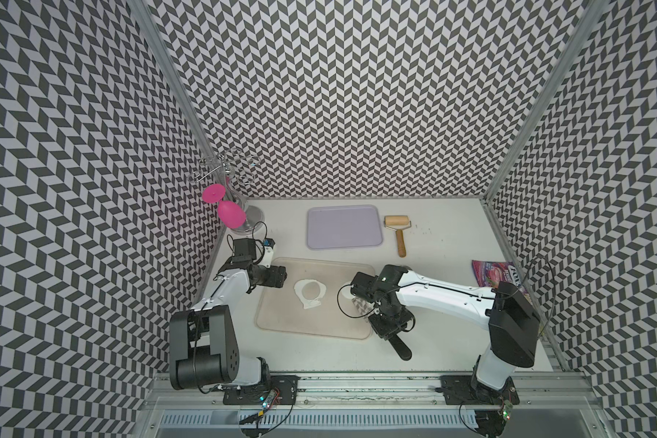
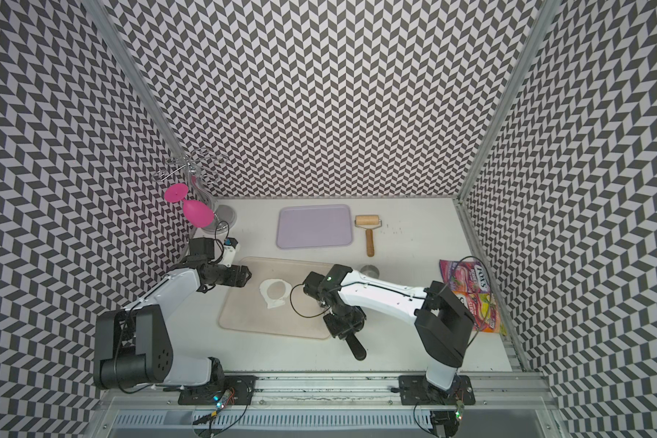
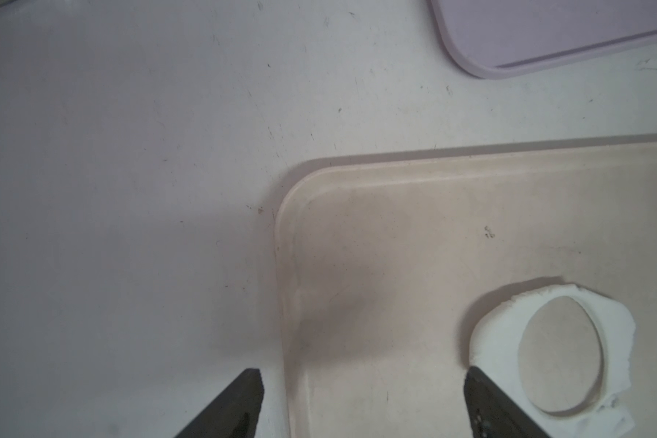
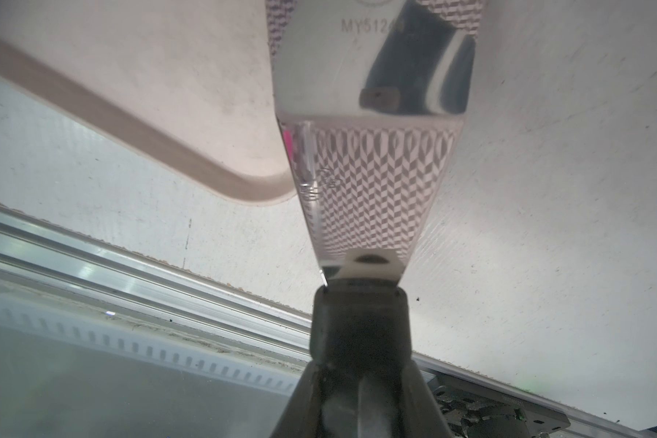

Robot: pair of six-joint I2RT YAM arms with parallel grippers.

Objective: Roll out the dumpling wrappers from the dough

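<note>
A white dough ring (image 1: 301,290) with a round hole lies on the beige tray (image 1: 277,321), near its middle-left. My right gripper is closed around the black handle of a metal spatula (image 4: 372,197). Its shiny blade points over the tray's right side, and the handle end (image 1: 400,347) sticks out toward the front edge. The right arm mostly hides the cut-out dough disc in the top views. Over the tray's left edge my left gripper is open, its fingertips (image 3: 249,381) wide apart with nothing between them.
A lavender tray (image 1: 343,227) lies empty behind the beige one. To its right is a wooden roller (image 1: 397,221). Pink utensils (image 1: 231,214) hang from a rack at the back left. Colourful bags (image 1: 491,273) lie at the right edge.
</note>
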